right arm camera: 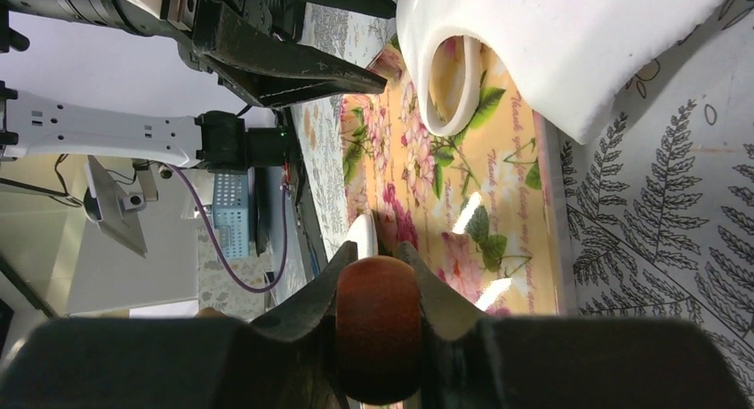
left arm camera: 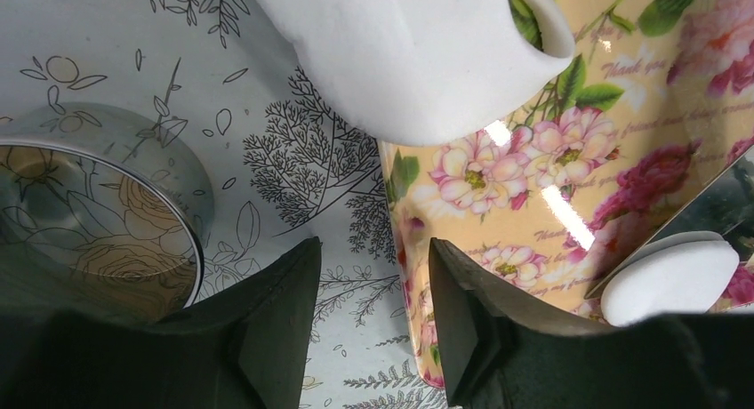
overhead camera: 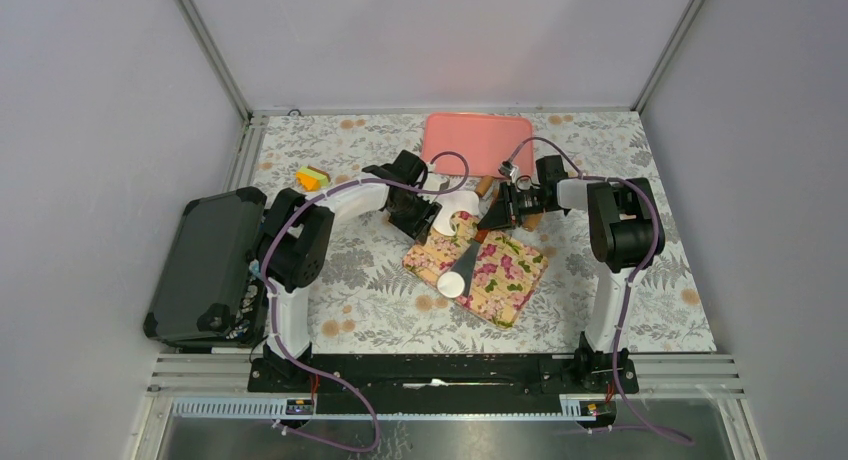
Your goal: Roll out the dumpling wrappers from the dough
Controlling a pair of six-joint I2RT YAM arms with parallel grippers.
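My right gripper is shut on the reddish-brown knife handle (right arm camera: pixel 378 329). The knife's broad dark blade (overhead camera: pixel 465 260) lies low over the floral board (overhead camera: pixel 507 280). At the blade's lower end is a small round white dough piece (overhead camera: pixel 451 284); in the left wrist view this piece (left arm camera: pixel 671 280) touches the blade edge. A larger smooth white lump (left arm camera: pixel 418 62), probably dough, has a loop at one end and overhangs the board's edge. My left gripper stands open above the board's left edge, nothing between its fingers; it hides part of the board from above.
A clear cup (left arm camera: pixel 98 213) lies beside my left fingers. Wooden pieces (overhead camera: pixel 533 221) lie by the right gripper, and a pink tray (overhead camera: pixel 475 140) is at the back. A yellow-orange object (overhead camera: pixel 312 178) and a black case (overhead camera: pixel 205 265) are on the left. Tablecloth in front is clear.
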